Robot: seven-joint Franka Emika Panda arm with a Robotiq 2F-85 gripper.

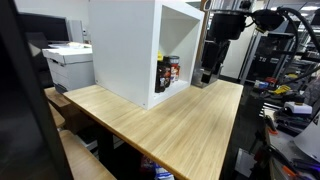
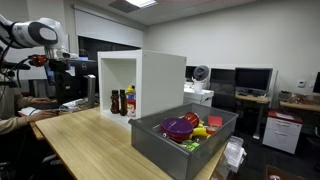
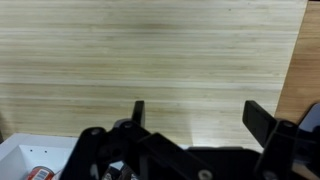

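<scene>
High over the wooden table (image 1: 175,130) hangs my gripper, pointing down. Its two fingers stand wide apart in the wrist view, and only bare tabletop shows between them. A white open-sided shelf box (image 2: 158,85) stands on the table. Inside it are dark bottles (image 2: 123,103) and a red-and-yellow container (image 2: 131,103). In the wrist view a corner of the box (image 3: 40,150) appears at the lower left, a round red-topped item (image 3: 41,173) within it. The gripper is apart from all of these.
A grey bin (image 2: 165,148) beside the box holds a purple bowl (image 2: 178,128) and several colourful items. Most of the tabletop before the box is clear. A white storage box (image 1: 70,70) sits behind, off to the left.
</scene>
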